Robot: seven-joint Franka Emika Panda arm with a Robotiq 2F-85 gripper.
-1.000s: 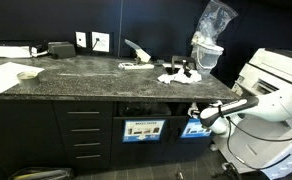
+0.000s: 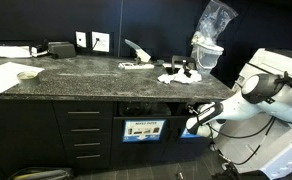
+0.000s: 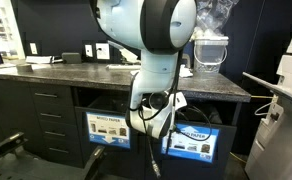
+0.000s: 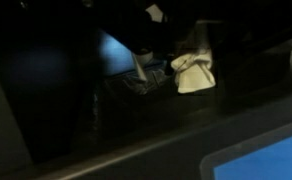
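Note:
My gripper is at the drawer front under the counter, dark and hard to make out in the wrist view. A white crumpled piece (image 4: 194,74), like paper or cloth, shows at its fingertips, and the fingers look shut on it. Below it is the dark inside of a bin with clear crinkled plastic (image 4: 144,80). In exterior view 1 the white arm (image 2: 201,120) reaches in from the right to the blue-labelled bins. The arm hides the fingers in exterior view 2.
One blue-and-white bin label (image 2: 143,130) reads "mixed paper"; a second label (image 3: 194,142) sits right of the arm. The dark countertop (image 2: 86,80) overhangs the bins. A white cloth (image 2: 179,76) and a clear bucket (image 2: 207,54) stand on it.
In exterior view 1 the arm has moved left, toward the bins, and its end now covers part of the right-hand label. The counter items have not moved.

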